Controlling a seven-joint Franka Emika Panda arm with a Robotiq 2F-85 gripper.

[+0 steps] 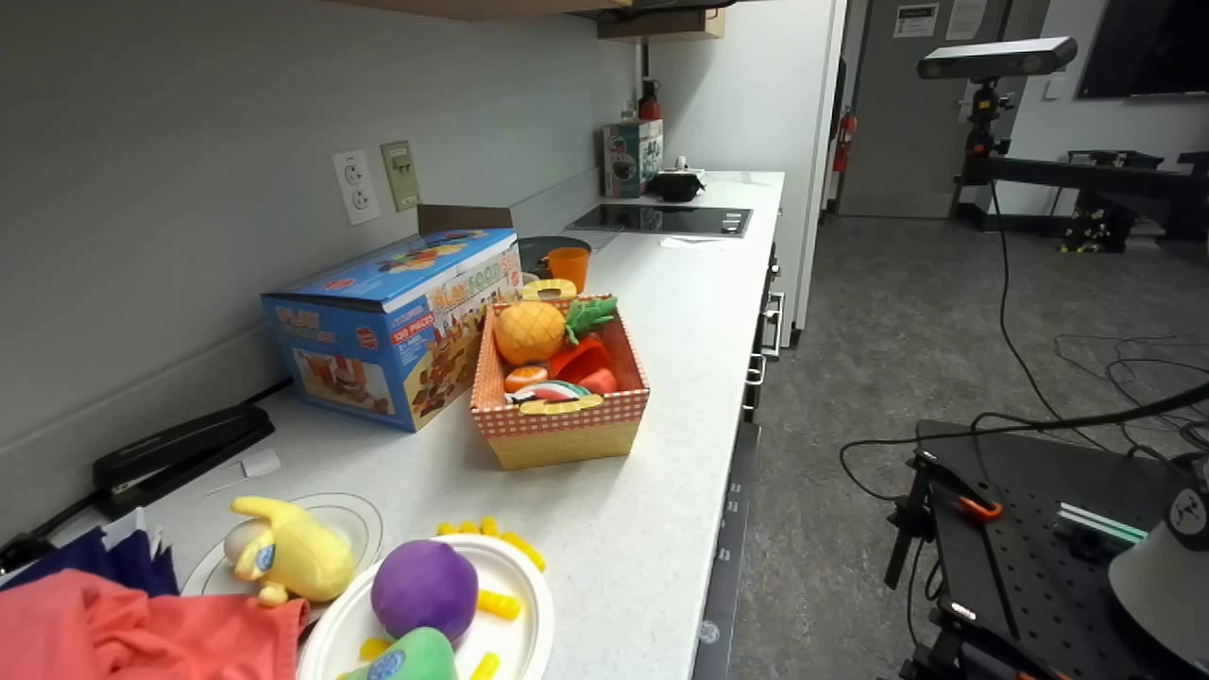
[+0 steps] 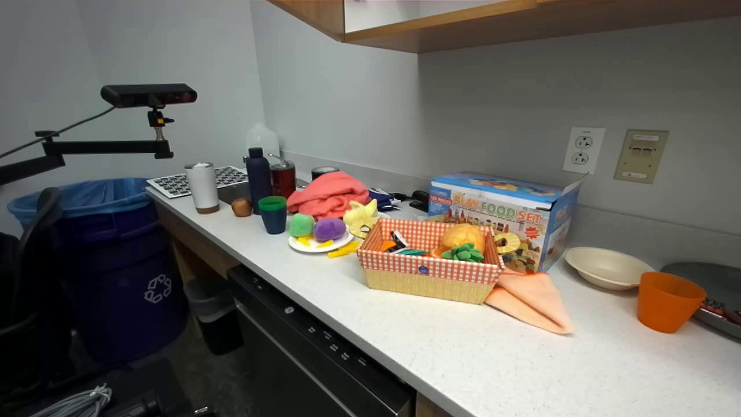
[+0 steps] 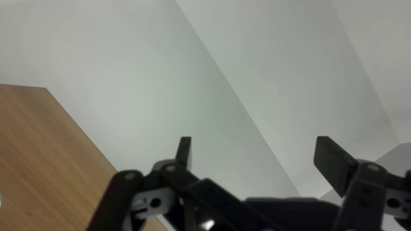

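Note:
In the wrist view my gripper has its two black fingers spread well apart, with only bare wall and ceiling surfaces behind the gap. Neither exterior view shows the gripper. A red-checked basket on the counter holds a toy pineapple and several other play foods. Nearer exterior view 1's camera, a white plate carries a purple plush ball, a green plush piece and some yellow pieces. Beside the plate lies a yellow plush toy.
The blue play food box stands behind the basket, and a peach cloth lies next to it. An orange cup and a beige bowl sit farther right. Wooden cabinet fills the wrist view's lower left. The counter's front strip is clear.

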